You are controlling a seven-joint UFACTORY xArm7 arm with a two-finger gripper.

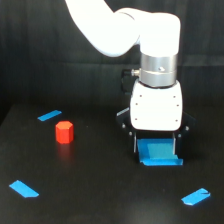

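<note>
My gripper [157, 145] hangs pointing down, right of the middle, with its dark fingers far apart. Directly beneath the white hand is a blue object [158, 152], showing between and below the fingers. Whether they touch it or merely stand either side of it cannot be made out. A small red block [64, 132] sits alone on the dark table to the left, well away from the hand.
Blue strips lie flat on the black table [100, 185]: one at the back left [49, 115], one at the front left [23, 188], one at the front right [196, 197]. Open table separates the red block from the hand.
</note>
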